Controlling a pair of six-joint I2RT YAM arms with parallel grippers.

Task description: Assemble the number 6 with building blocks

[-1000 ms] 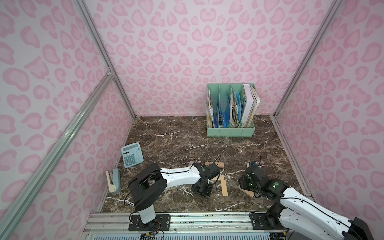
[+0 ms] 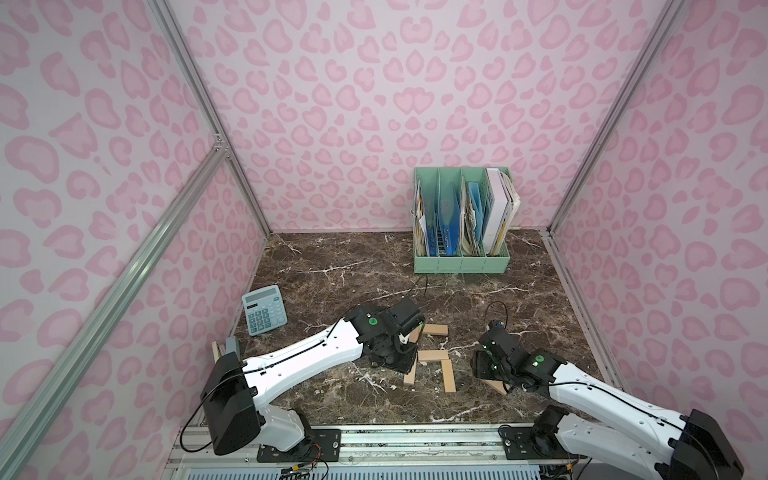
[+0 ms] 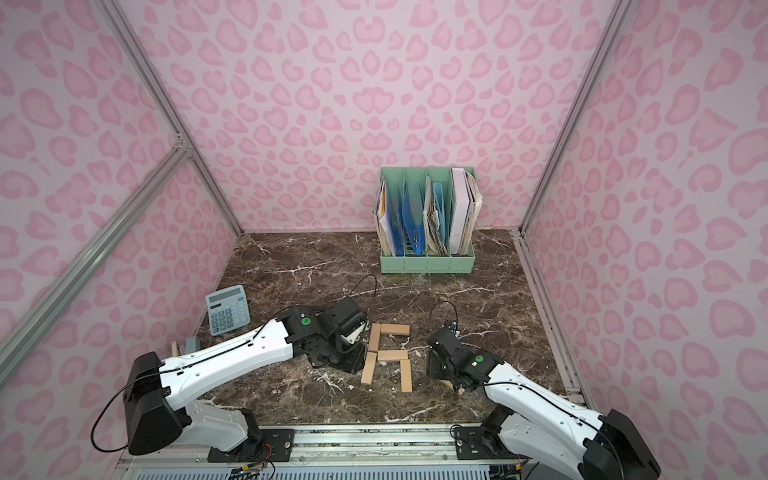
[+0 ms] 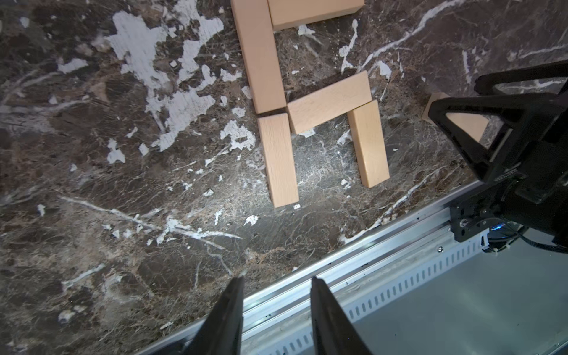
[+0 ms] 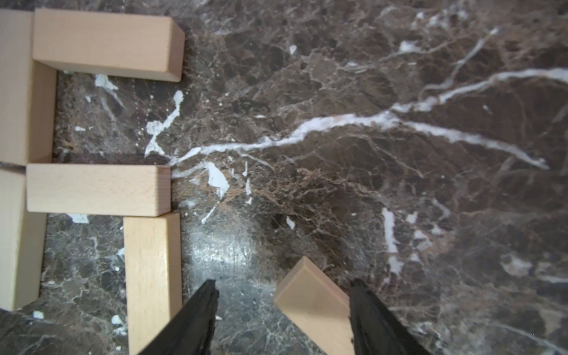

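Observation:
Several wooden blocks lie on the dark marble table. The top bar block [image 5: 106,44] meets the upper left upright block [image 4: 260,56] at a corner. Below that upright sits the lower left upright block [image 4: 278,159]. The middle bar block [image 4: 330,101] runs right from where the two uprights meet, and the lower right upright block [image 4: 368,143] hangs from its right end. A loose block [image 5: 316,304] lies slanted at the right. Above it is my right gripper, fingers apart, not clasping it. My left gripper stands open over the left side, nothing between its fingers.
A green file holder [image 2: 461,264] stands at the back, full of folders. A calculator [image 2: 264,309] lies at the left. Bare marble surrounds the blocks, and a metal rail [image 4: 355,272] borders the table's front edge.
My left gripper has risen and drawn back from the lower left upright, uncovering more of the blocks. My right gripper has shifted slightly left near the loose block.

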